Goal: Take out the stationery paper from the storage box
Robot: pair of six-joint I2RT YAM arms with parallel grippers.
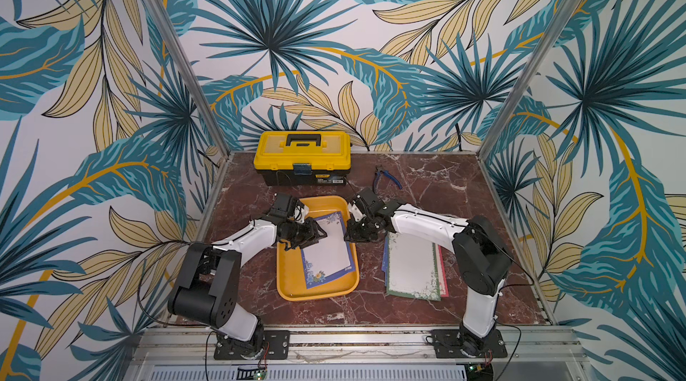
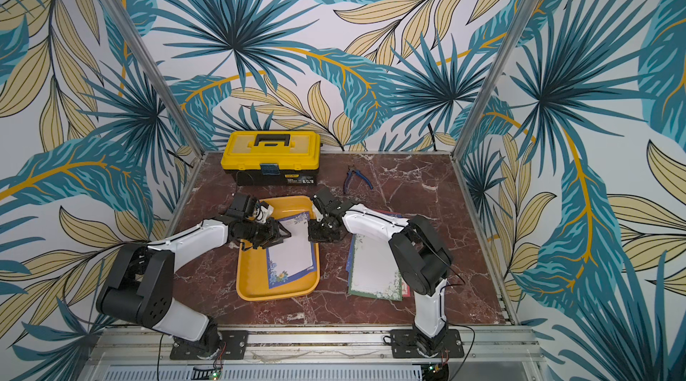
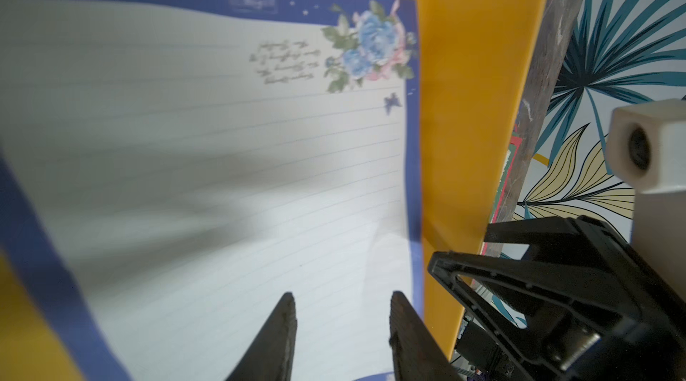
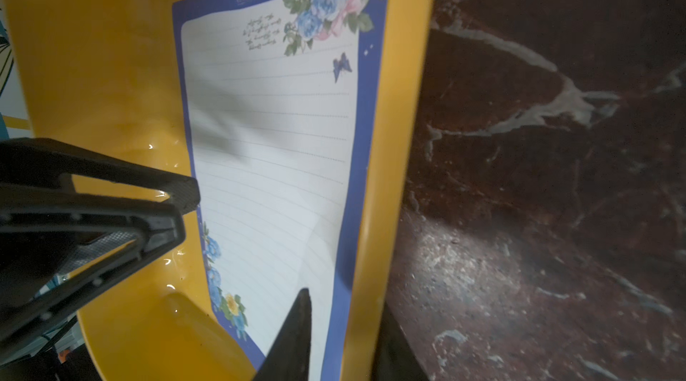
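A blue-bordered sheet of lined stationery paper (image 1: 330, 252) lies flat in the yellow tray (image 1: 291, 284), near its right wall. In the left wrist view my left gripper stands open above the sheet, with only paper visible beyond the gap. My right gripper is partly open, its fingertips on either side of the tray's right rim (image 4: 391, 130). The sheet's blue edge runs close inside that rim, and nothing shows gripped. From above, the left arm covers the sheet's upper left corner.
To the right of the tray sits a stack of other stationery sheets (image 1: 411, 270). Behind stand a yellow-lidded toolbox (image 1: 303, 156) and blue-handled pliers (image 1: 387, 179). Bare table lies at the back right.
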